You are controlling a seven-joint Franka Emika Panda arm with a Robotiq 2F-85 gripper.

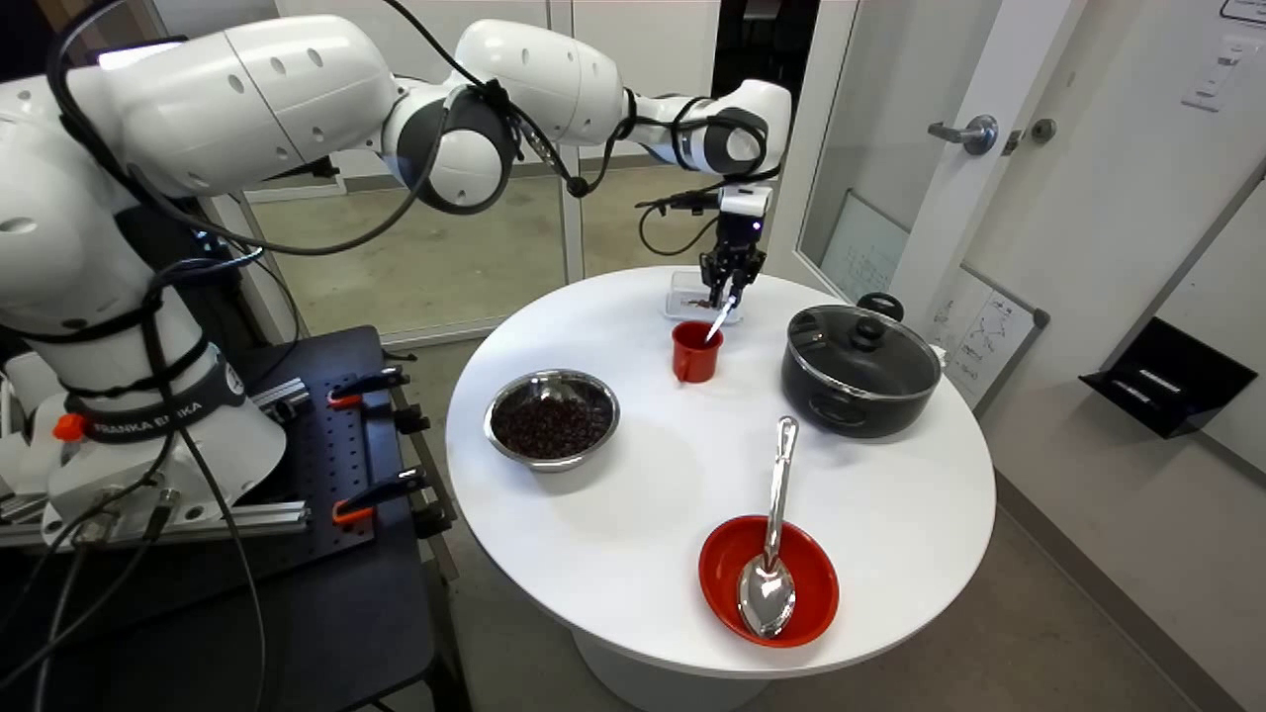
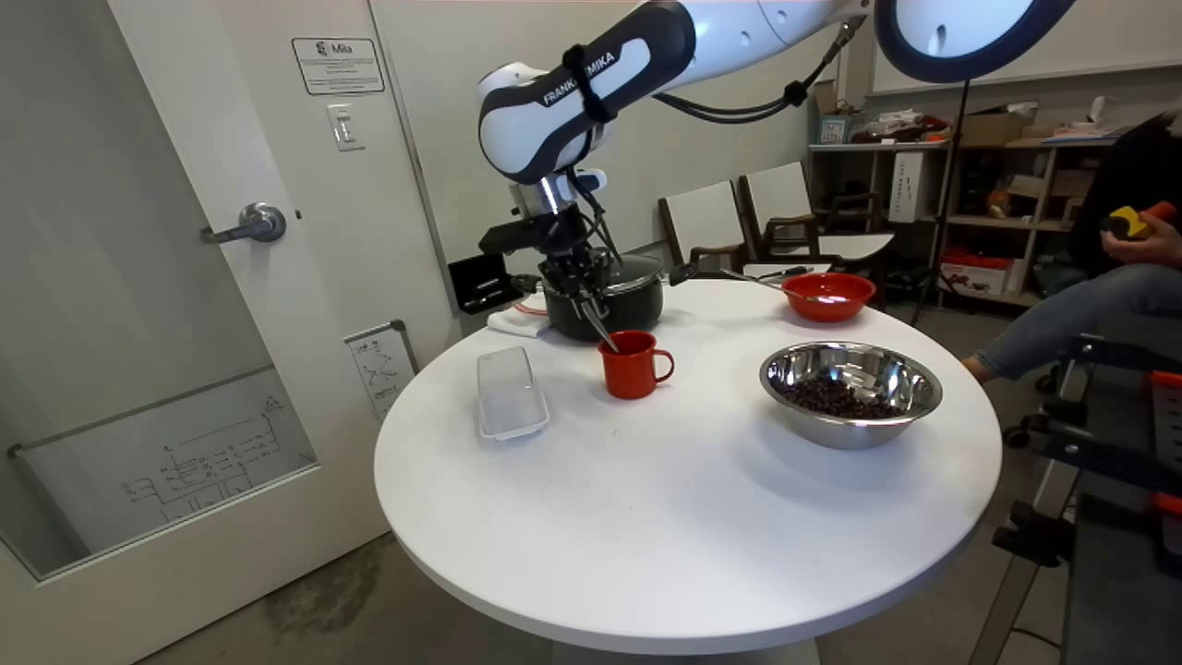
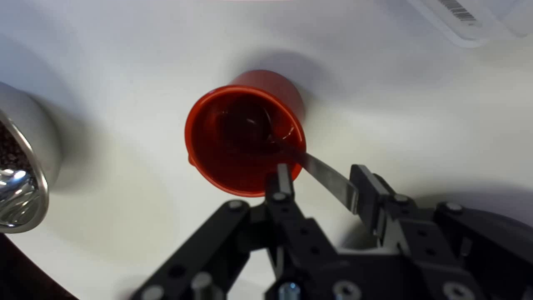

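A red cup stands upright on the white table, its dark inside seen from above in the wrist view. A metal spoon leans in it, its bowl down inside and its handle slanting out over the rim. My gripper is above the cup's edge, part open, with a gap between its fingers. The handle's end lies close to the right finger, while the left finger stands apart from it. Exterior view 2 also shows the cup below my gripper.
A steel bowl of dark beans stands left of the cup. The lidded black pot is close on the right. A clear plastic container sits beside the cup. Farther off, a red bowl holds a large spoon.
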